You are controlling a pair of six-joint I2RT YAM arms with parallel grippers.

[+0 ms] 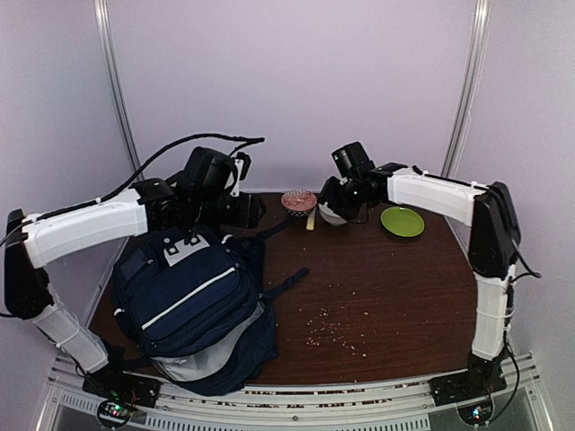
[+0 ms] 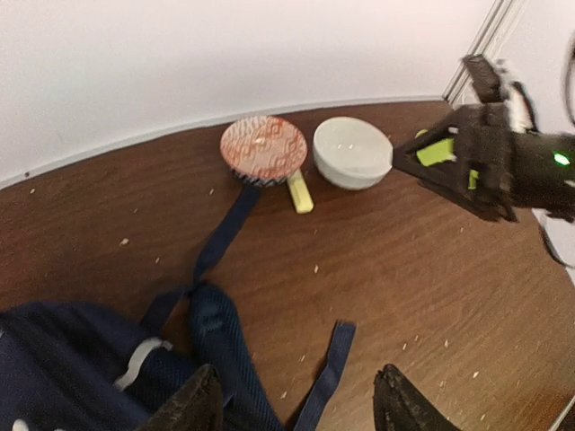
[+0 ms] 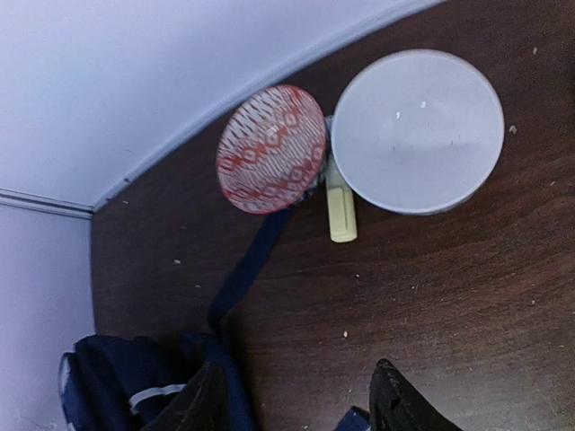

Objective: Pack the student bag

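Note:
The dark blue student bag (image 1: 193, 296) lies on the left side of the table, its straps reaching toward the middle; part of it shows low in the left wrist view. My left gripper is open above the far end of the bag, with nothing between its fingers. Near the back wall, my right gripper (image 1: 332, 190) is raised close over the white bowl (image 3: 418, 130). In the right wrist view its fingers (image 3: 404, 404) stand apart and the space between them is empty.
A red-patterned bowl (image 1: 298, 201) stands left of the white bowl, with a pale yellow stick-like item (image 1: 311, 219) in front between them. A green plate (image 1: 402, 221) lies at the back right. Small crumbs (image 1: 334, 330) dot the front; the right half is mostly clear.

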